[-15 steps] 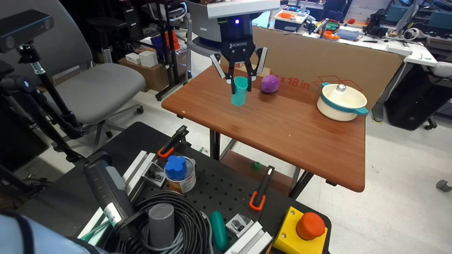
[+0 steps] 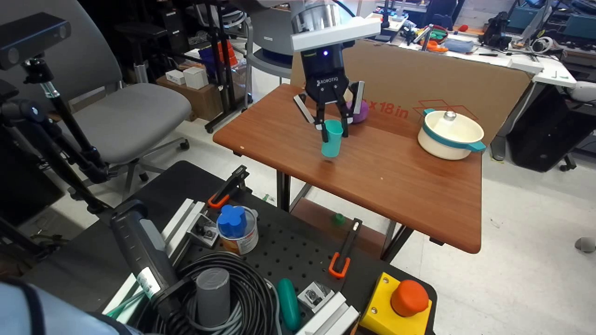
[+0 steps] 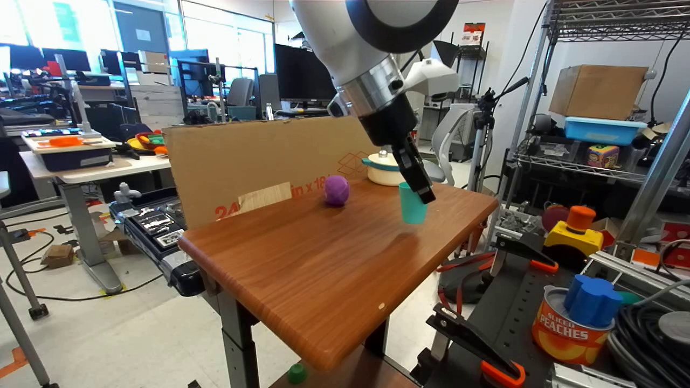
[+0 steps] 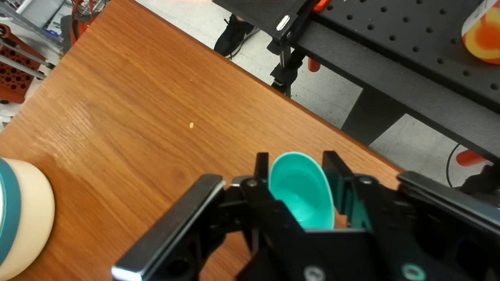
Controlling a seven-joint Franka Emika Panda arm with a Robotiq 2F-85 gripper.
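Observation:
A teal cup (image 2: 332, 144) is held between the fingers of my gripper (image 2: 335, 134), which is shut on its upper part. In exterior view 2 the cup (image 3: 412, 208) hangs over the table, with a shadow on the wood below it. The wrist view looks into the cup's open mouth (image 4: 302, 189), and no contents show inside. One black finger (image 4: 261, 168) stands on each side of the cup. The cup looks near upright, slightly tilted.
On the brown table (image 2: 385, 178) stands a cream pot (image 2: 447, 139) with teal handles and a lid. A purple ball (image 3: 336, 190) lies near the upright cardboard (image 3: 259, 155) at the back. The table's middle is clear. A black pegboard cart (image 2: 296, 245) stands in front.
My gripper and the cup have moved right and toward the table's front in exterior view 1. They now partly cover the purple ball. The gripper has tilted; the pot has not moved.

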